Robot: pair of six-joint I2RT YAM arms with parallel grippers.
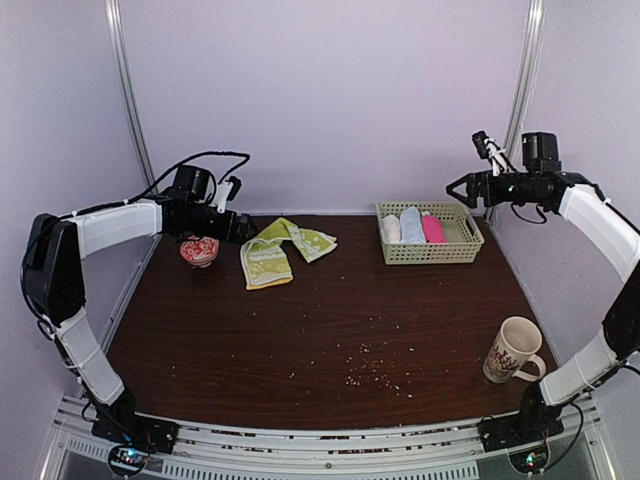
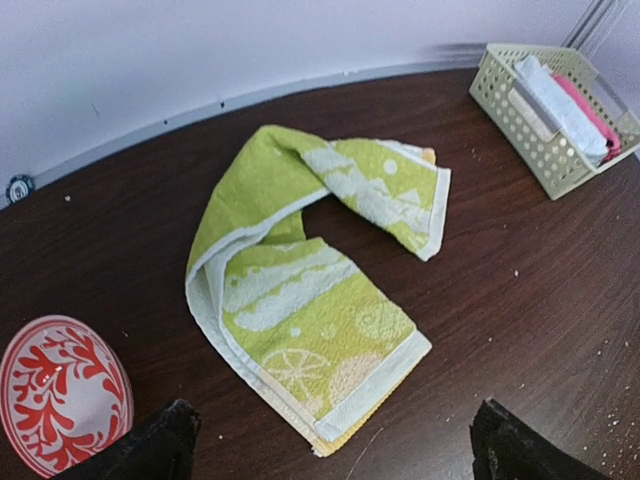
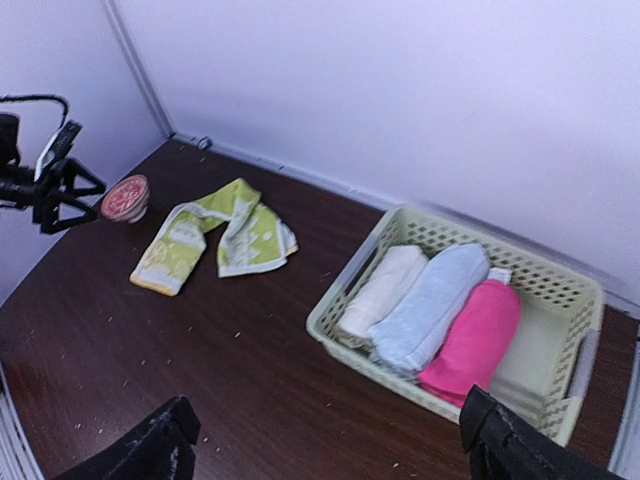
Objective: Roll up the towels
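A green-and-white towel [image 1: 268, 258] lies loosely folded and bent at the back centre-left of the table. My left gripper hangs open above it, the towel [image 2: 310, 330] filling the middle of the left wrist view. The basket [image 1: 430, 253] at the back right holds rolled towels: white [image 3: 380, 290], light blue [image 3: 430, 310] and pink [image 3: 475, 340]. My right gripper [image 1: 463, 188] is raised open above and right of the basket, with nothing between its fingers.
A red-patterned bowl [image 1: 198, 251] stands left of the towel. A large mug [image 1: 507, 350] is at the front right. Small crumbs lie in the front middle; the centre of the table is otherwise free.
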